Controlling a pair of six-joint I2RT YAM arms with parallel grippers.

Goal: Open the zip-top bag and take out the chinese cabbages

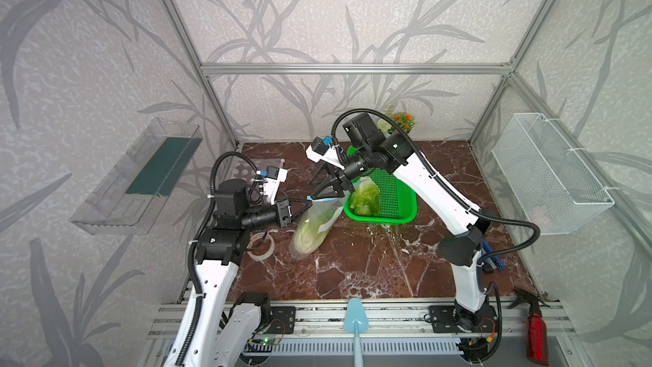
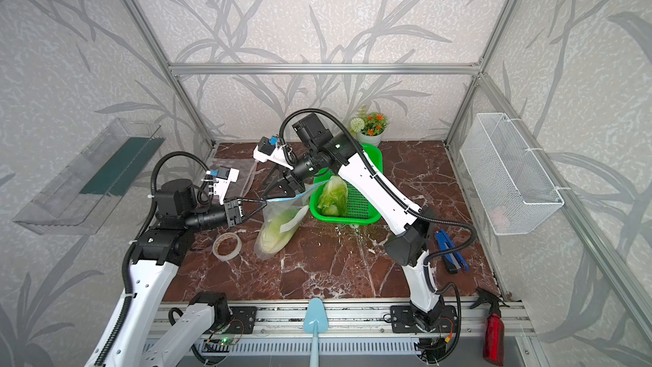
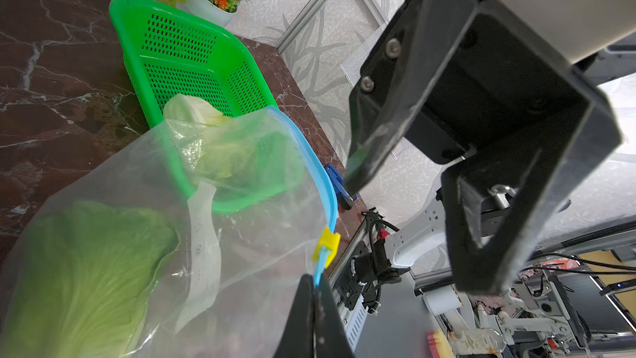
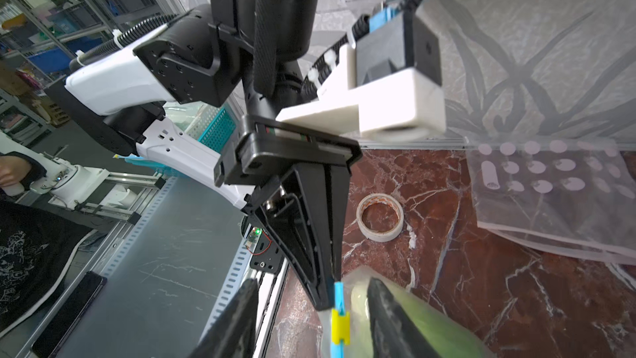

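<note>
The clear zip top bag (image 3: 258,252) hangs slanted, with a chinese cabbage (image 3: 86,278) inside. Its blue zip strip (image 3: 316,165) carries a yellow slider (image 3: 326,245). My left gripper is shut on the strip's end, close to the slider. Apart from the bag, my right gripper stands open by the strip, nothing held between its fingers. In the right wrist view the yellow slider (image 4: 340,327) appears between its blurred fingers. Another chinese cabbage (image 2: 333,197) lies in the green basket (image 2: 372,212), partly seen through the bag in the left wrist view.
A tape roll (image 2: 227,246) lies left of the bag, near a flat clear sheet (image 4: 550,192) with pale ovals. A flower pot (image 2: 370,137) stands behind the basket. Blue-handled pliers (image 2: 453,251) lie at the right. At the front middle edge of the table lies a light blue spatula.
</note>
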